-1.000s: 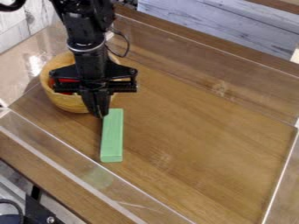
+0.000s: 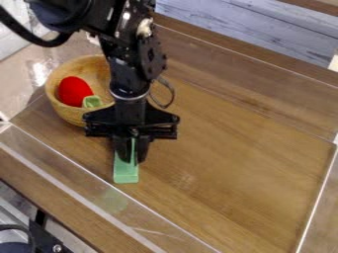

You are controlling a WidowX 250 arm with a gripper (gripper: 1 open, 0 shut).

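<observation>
A flat green bar [image 2: 126, 173] lies on the wooden table near its front left. My black gripper [image 2: 129, 152] has its fingertips down on the bar's upper part, covering some of it; whether it grips the bar is unclear. A round wooden bowl [image 2: 61, 105] at the left, partly behind the arm, holds a red round object [image 2: 73, 91] and a small green piece [image 2: 91, 102].
The wooden table [image 2: 244, 153] is clear to the right and toward the back. Clear rails or panels run along its left front and right edges.
The gripper has moved down and slightly toward the front, from above and behind the bar onto it. More of the bowl and its red object shows than a second ago.
</observation>
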